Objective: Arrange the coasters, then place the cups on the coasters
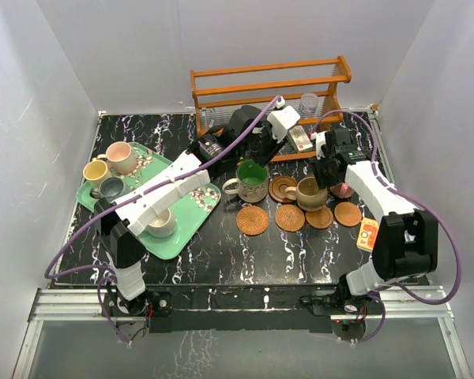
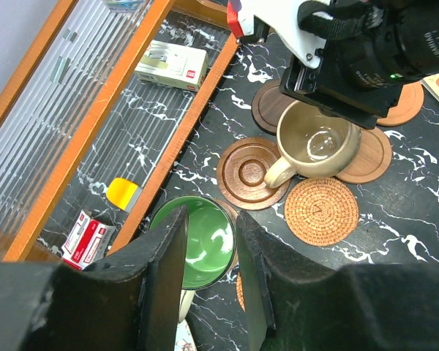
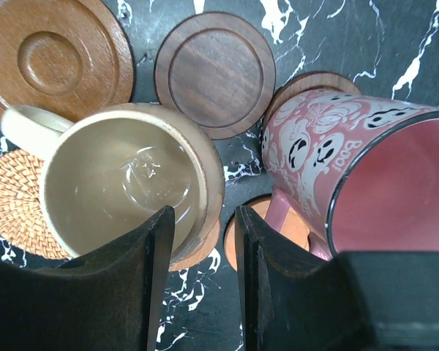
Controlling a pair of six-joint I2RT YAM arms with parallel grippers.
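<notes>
A beige cup [image 1: 308, 192] stands among round coasters. Its handle reaches over the edge of a brown wooden coaster [image 2: 250, 174], with a woven coaster [image 2: 321, 212] alongside. My right gripper is open above the cup's right rim, nothing gripped. On its other side a pink patterned cup [image 3: 307, 150] stands partly over a coaster. A cup with a green inside [image 1: 253, 178] stands at the middle, on what looks like a coaster mostly hidden beneath it. My left gripper hangs over that cup, its fingers apart; whether they touch the wall cannot be told.
A wooden rack [image 1: 268, 81] runs along the back, holding a small box [image 2: 172, 64] and a glass. Left of centre lies a green tray [image 1: 174, 245] with several cups. More coasters [image 1: 253, 220] lie in front; the table's front middle is clear.
</notes>
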